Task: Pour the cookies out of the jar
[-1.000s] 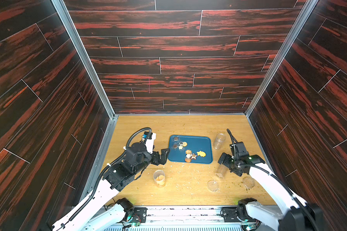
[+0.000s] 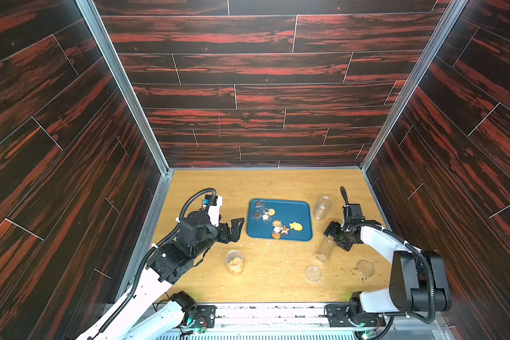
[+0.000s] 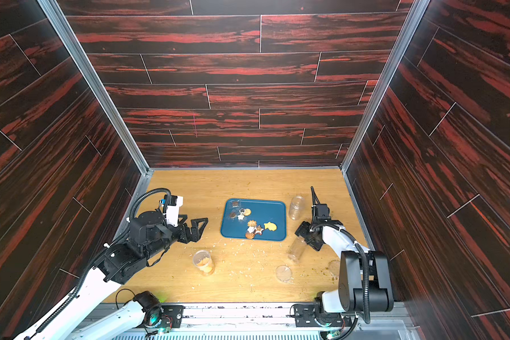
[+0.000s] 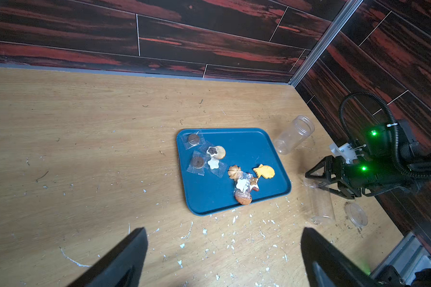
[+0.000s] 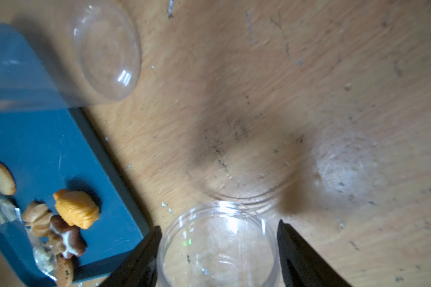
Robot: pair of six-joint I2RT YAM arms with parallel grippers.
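A clear empty jar lies on its side right of the blue tray, with my right gripper around its top, fingers on either side of the rim; whether they press on it I cannot tell. Cookies, some wrapped, lie on the tray. Another jar, with pale cookies inside, stands at the front left, below my left gripper, which hangs open and empty left of the tray.
A third clear jar stands behind, right of the tray. Two clear lids lie on the front right table. The back of the table is clear.
The right arm has shifted slightly back and straightened at its gripper over the jar. The left gripper drew a little leftward from one second ago.
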